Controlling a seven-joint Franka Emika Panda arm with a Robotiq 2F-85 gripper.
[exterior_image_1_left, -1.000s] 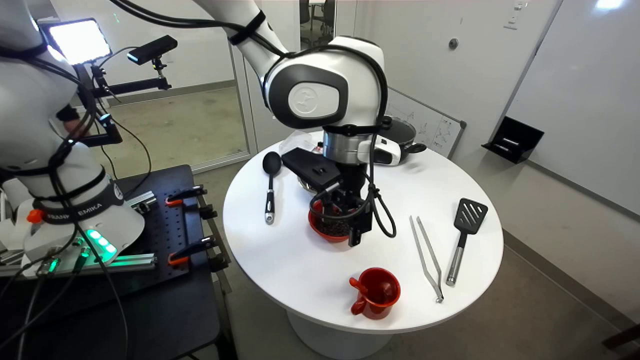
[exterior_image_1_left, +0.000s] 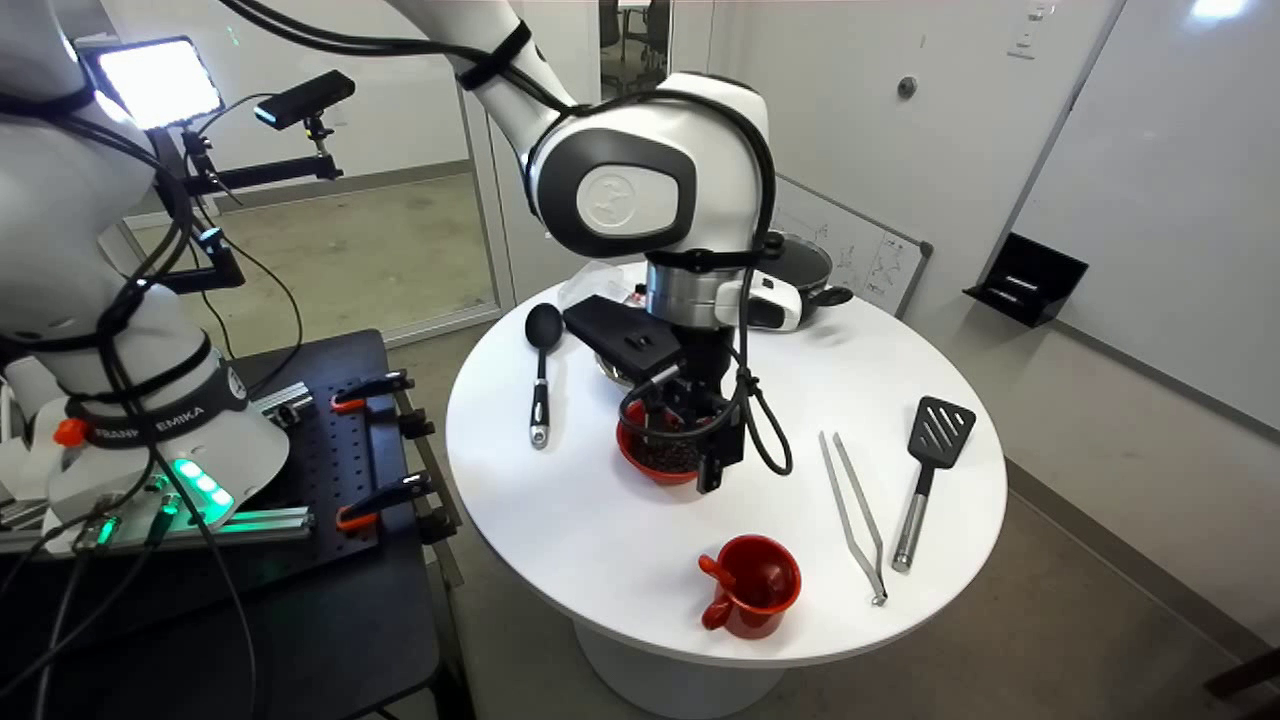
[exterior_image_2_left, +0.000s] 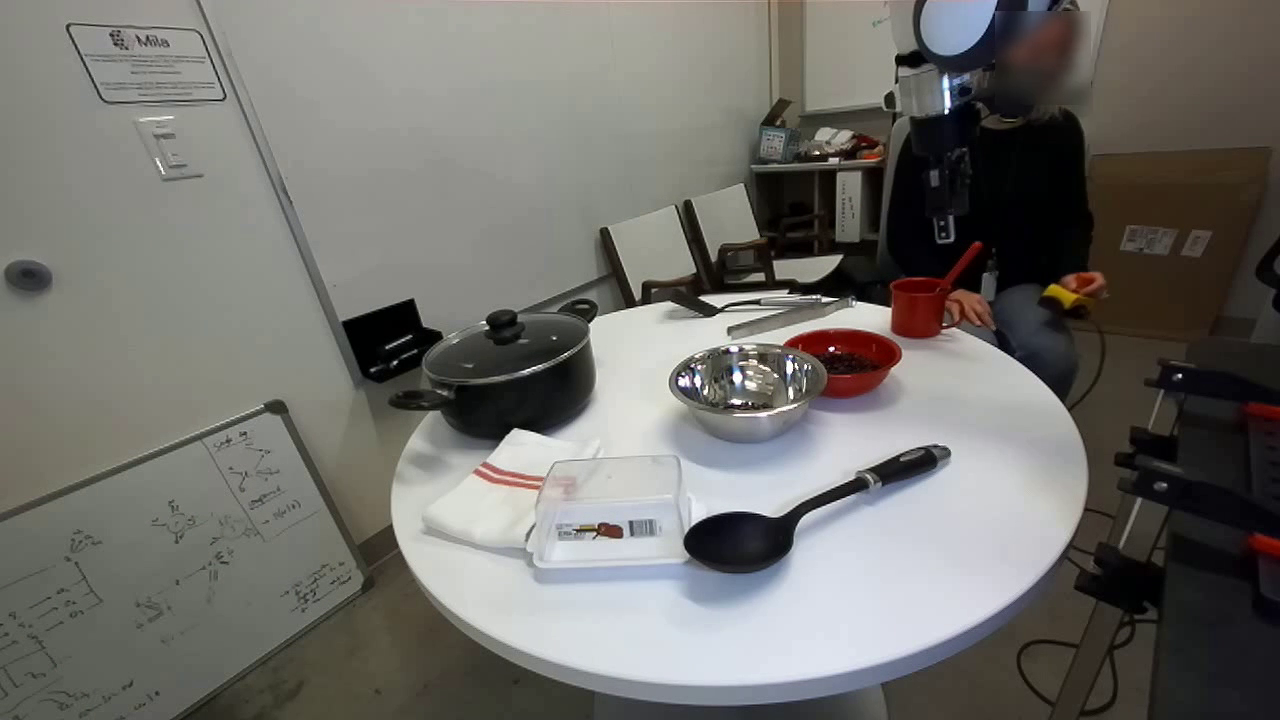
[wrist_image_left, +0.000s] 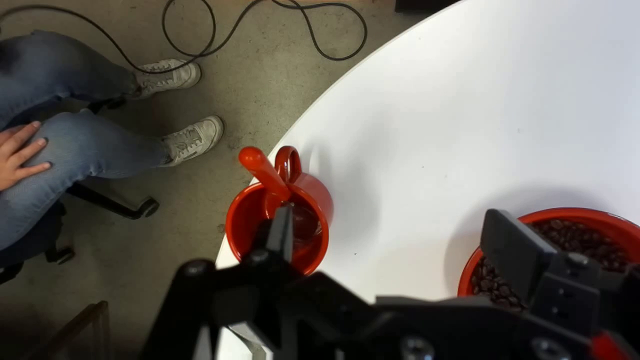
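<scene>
My gripper hangs over the table with its fingers wide apart and nothing between them. A red mug (exterior_image_1_left: 758, 586) holding a red-handled utensil (wrist_image_left: 262, 170) stands near the table's front edge in exterior view 1. The wrist view has one finger overlapping the mug and the other overlapping a red bowl (wrist_image_left: 469, 270) of dark beans (wrist_image_left: 489, 282). In exterior view 2 the gripper (exterior_image_2_left: 948, 216) is well above the tabletop, higher than the mug. The arm partly covers the bowl in exterior view 1.
A steel bowl (exterior_image_2_left: 746, 414) stands by the red one. Around the table lie a black spoon (exterior_image_2_left: 741, 542), clear container (exterior_image_2_left: 612, 514), towel (exterior_image_2_left: 486, 504), lidded pot (exterior_image_2_left: 516, 378), tongs (exterior_image_1_left: 853, 516) and slotted spatula (exterior_image_1_left: 926, 474). A person (exterior_image_2_left: 1002, 204) sits just beyond the mug.
The arm, gripper and table objects look unmoved. A bit of someone's arm behind the robot's base, at the left of exterior view 1, is gone from sight.
</scene>
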